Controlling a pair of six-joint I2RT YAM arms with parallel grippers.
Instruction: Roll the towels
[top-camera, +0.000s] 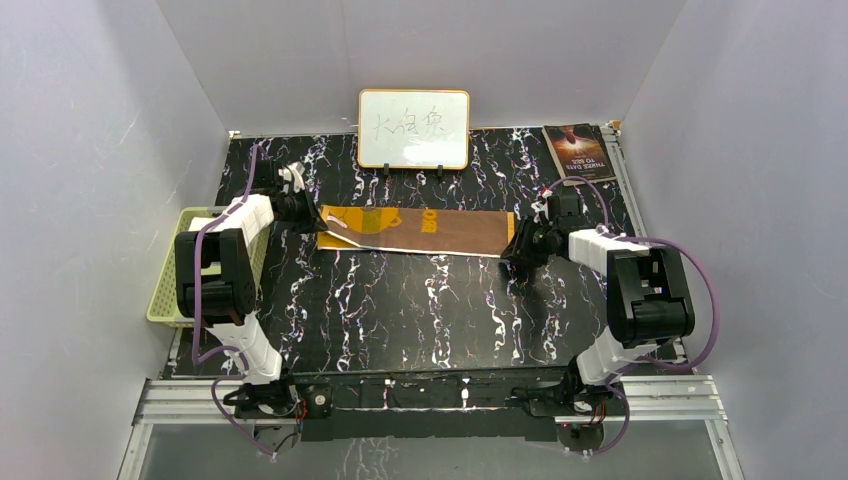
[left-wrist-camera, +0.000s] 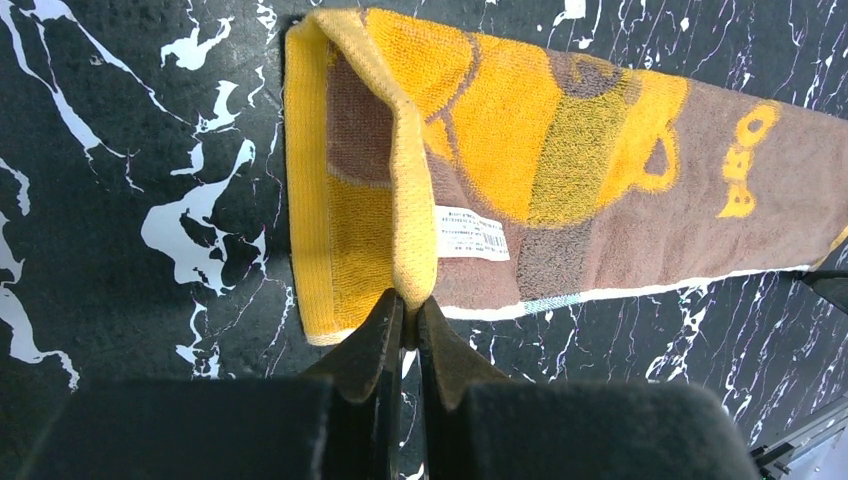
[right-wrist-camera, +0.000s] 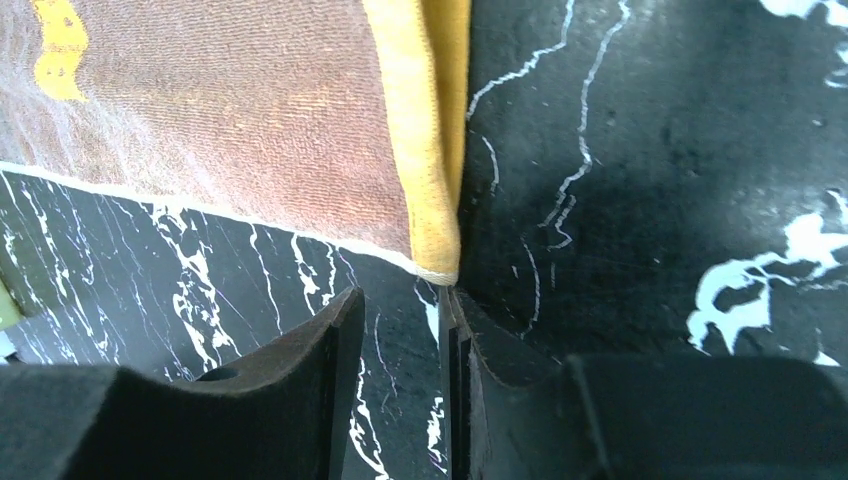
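A brown and yellow towel (top-camera: 465, 232) lies folded into a long strip across the middle of the table. In the left wrist view my left gripper is shut on the towel's yellow edge (left-wrist-camera: 410, 200), which it lifts off the layer below; a white label (left-wrist-camera: 472, 234) shows beside it. My right gripper is part open at the towel's near right corner. In the right wrist view that yellow corner (right-wrist-camera: 435, 250) lies just beyond the fingertips, close to the right one; nothing shows clearly between them.
A light green basket (top-camera: 163, 290) stands at the left, partly under the left arm. At the back are a whiteboard (top-camera: 413, 140) and, to the right, a book (top-camera: 580, 153). The table in front of the towel is clear.
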